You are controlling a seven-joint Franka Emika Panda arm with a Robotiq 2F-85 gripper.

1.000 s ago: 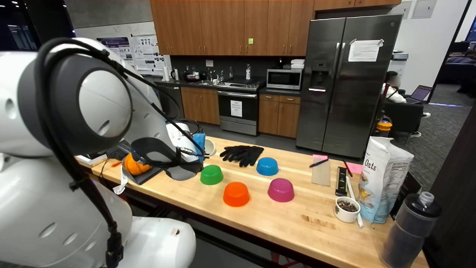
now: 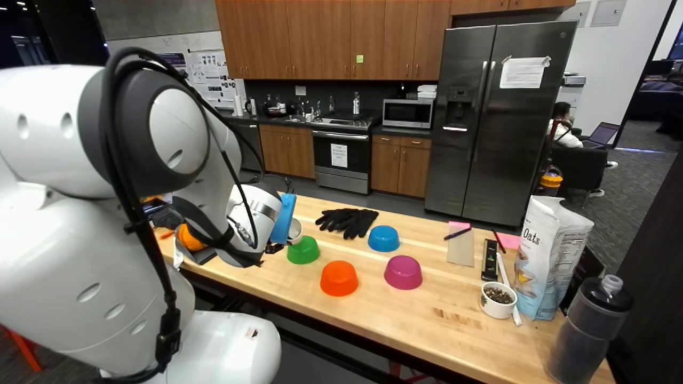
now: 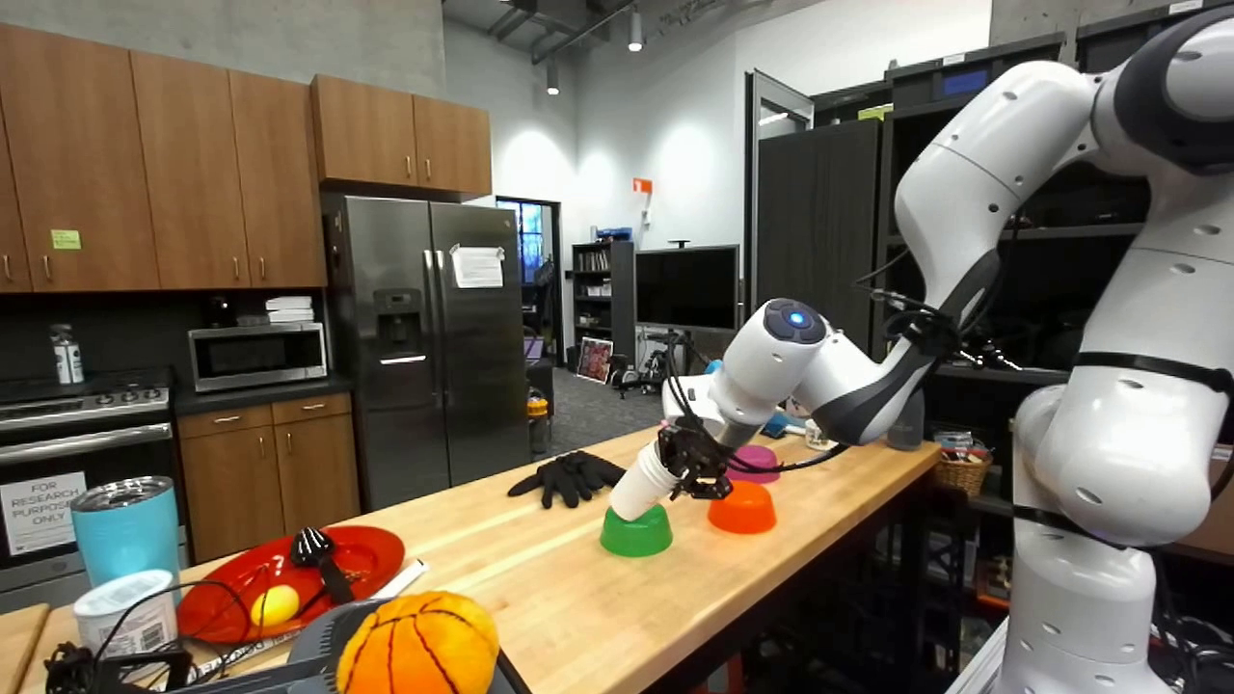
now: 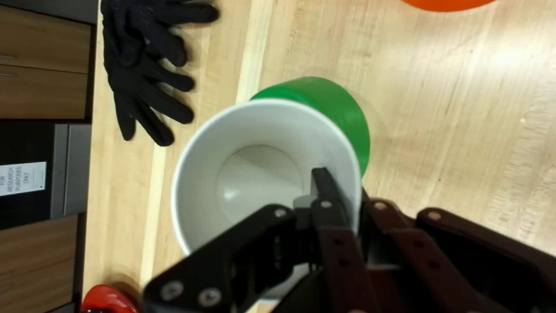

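Observation:
A white cup (image 4: 260, 177) is tilted in my gripper, which is shut on its wall, one finger inside the rim and the other outside. In the wrist view the cup's inside looks empty. The upturned green bowl (image 4: 339, 112) shows partly behind it; exterior view 2 has the cup (image 3: 643, 486) close by the green bowl (image 3: 636, 534), and whether they touch I cannot tell. Upturned on the table are also an orange bowl (image 2: 339, 278), a magenta bowl (image 2: 403, 272) and a blue bowl (image 2: 383, 239).
Black gloves (image 2: 347, 221) lie at the table's far edge. A red plate (image 3: 370, 555), a teal tumbler (image 3: 127, 532) and an orange ball (image 3: 418, 648) occupy one end. At the other stand an oats bag (image 2: 547, 256), a small filled cup (image 2: 498, 300) and a bottle (image 2: 589, 333).
In exterior view 1 the arm's wrist and gripper have shifted left, and the cup has moved slightly left and down with them. The bowls and gloves stay where they were.

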